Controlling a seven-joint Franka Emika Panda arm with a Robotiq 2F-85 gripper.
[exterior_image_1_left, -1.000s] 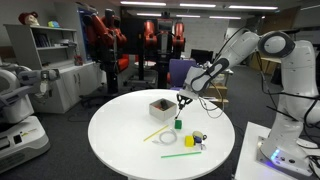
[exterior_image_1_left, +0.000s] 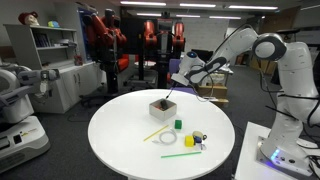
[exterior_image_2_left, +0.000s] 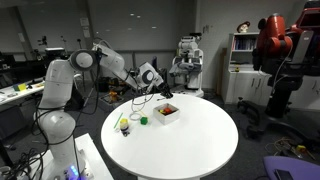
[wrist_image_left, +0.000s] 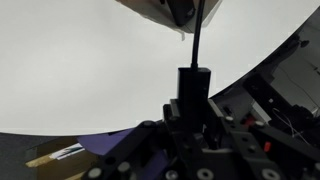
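My gripper is shut on the end of a thin black handle (wrist_image_left: 196, 45). The long dark utensil runs away from the fingers to a wider black end (wrist_image_left: 181, 10), cut off by the top of the wrist view. In exterior view 1 that dark end (exterior_image_1_left: 164, 102) shows at the grey box (exterior_image_1_left: 160, 110) on the round white table; whether it is inside or just above the box I cannot tell. Exterior view 2 shows the open box (exterior_image_2_left: 166, 117) with orange and dark contents.
Near the box stands a green block (exterior_image_1_left: 178, 125). A yellow stick (exterior_image_1_left: 155, 132), a white ring (exterior_image_1_left: 168, 137), a green stick (exterior_image_1_left: 181, 155), a yellow object (exterior_image_1_left: 188, 142) and a cup (exterior_image_1_left: 198, 136) lie towards the front. The left of the table is bare.
My gripper has moved up and to the left in exterior view 1, carrying the dark utensil from near the green block to the box. The objects on the table have not visibly moved.
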